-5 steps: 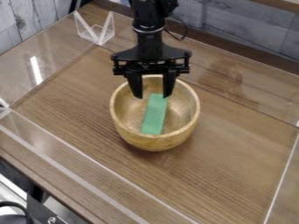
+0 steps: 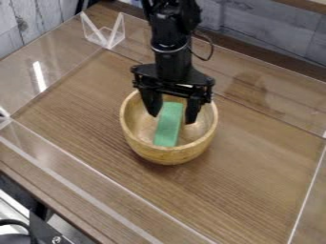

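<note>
A light wooden bowl [image 2: 195, 142] sits in the middle of the table with a green oblong object [image 2: 167, 128] lying inside it. My black gripper [image 2: 170, 103] hangs over the back half of the bowl, open, one finger to each side above the green object's far end. Whether the fingertips touch the object or the bowl is not clear from this view.
The wooden tabletop [image 2: 74, 143] is clear around the bowl. A clear plastic item [image 2: 105, 29] is at the back left, and another at the left edge. Dark gaps border the table at the lower left and top.
The gripper has turned and shifted slightly, its fingers now spread wider left and right above the bowl. The bowl and green object are in nearly the same place.
</note>
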